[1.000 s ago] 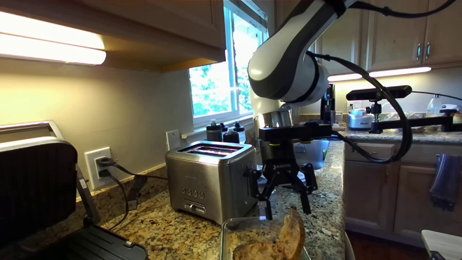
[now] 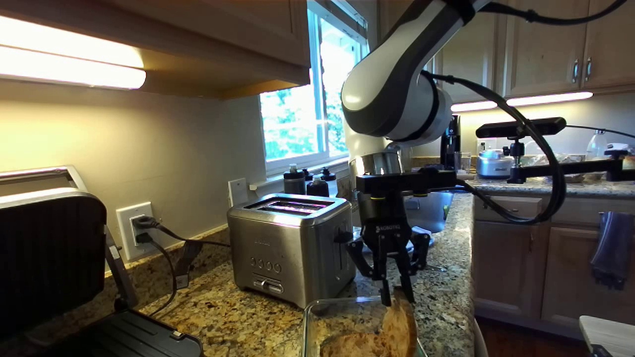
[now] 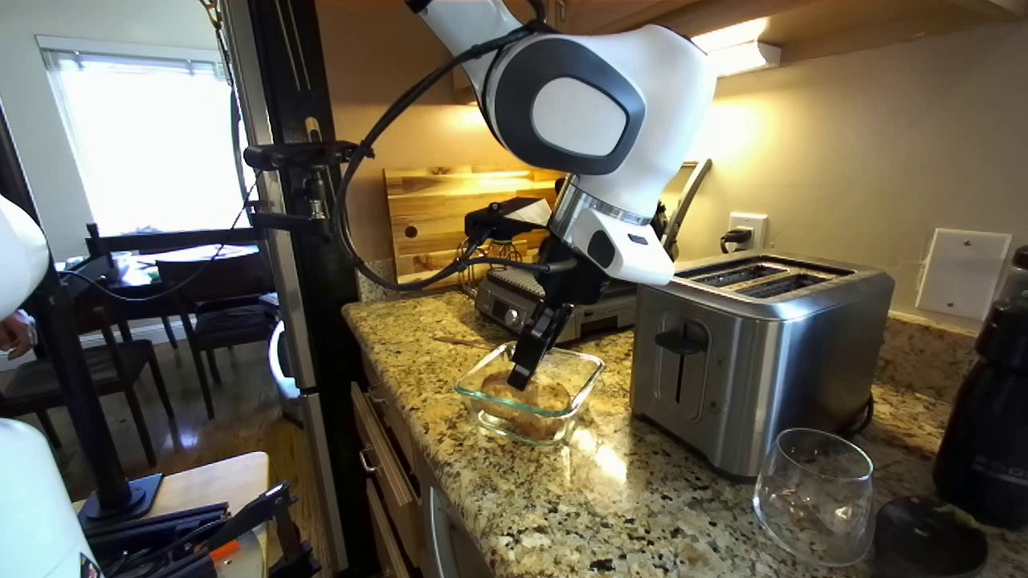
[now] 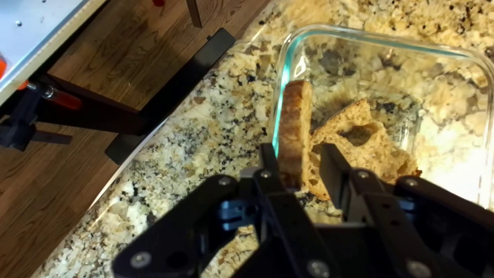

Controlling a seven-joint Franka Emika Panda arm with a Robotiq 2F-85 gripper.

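A clear glass dish stands on the counter with two slices of brown bread in it. One bread slice is upright on edge against the dish's side wall. The other bread slice lies low in the dish, next to it. My gripper points down over the dish, its fingers part way apart on either side of the upright slice's near end. In the wrist view, a gap shows between that slice and the right finger; contact at the left finger is hard to tell.
A steel toaster stands close beside the dish. An open grill press is to the left in exterior view 1. Exterior view 2 shows an empty drinking glass near the toaster. The counter's edge runs close by the dish.
My fingers were wide apart a second ago and have come much closer together around the upright slice's top. That slice has shifted slightly to the left in exterior view 1; the arm looks still.
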